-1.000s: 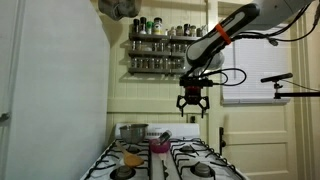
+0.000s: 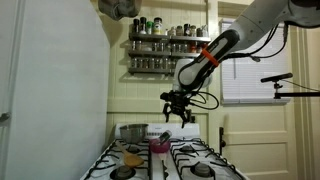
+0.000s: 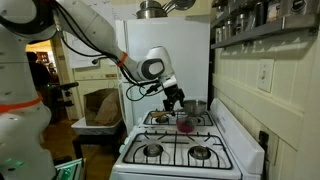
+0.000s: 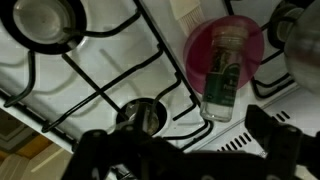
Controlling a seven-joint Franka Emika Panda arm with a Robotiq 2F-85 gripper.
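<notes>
A pink bowl [image 2: 160, 146] sits in the middle of the stove top. A small bottle [image 4: 226, 72] with a green label and pale cap leans in that bowl, in the wrist view. My gripper is open, its dark fingers spread at the lower edge of the wrist view, with nothing between them. In exterior view 1 the gripper [image 2: 180, 110] hangs above the stove, up and to the right of the bowl. Exterior view 2 shows the gripper [image 3: 171, 104] higher than the bowl [image 3: 185, 126], apart from it.
A metal pot [image 2: 133, 132] stands at the back left of the stove [image 3: 176, 172]. Black grates and burners cover most of the top. Shelves of jars [image 2: 166, 46] line the back wall. A white refrigerator [image 3: 178, 55] rises beyond the stove in exterior view 2.
In exterior view 1 the gripper has shifted left and slightly down, turning from pointing straight down to a tilted pose. Bowl and bottle look unmoved.
</notes>
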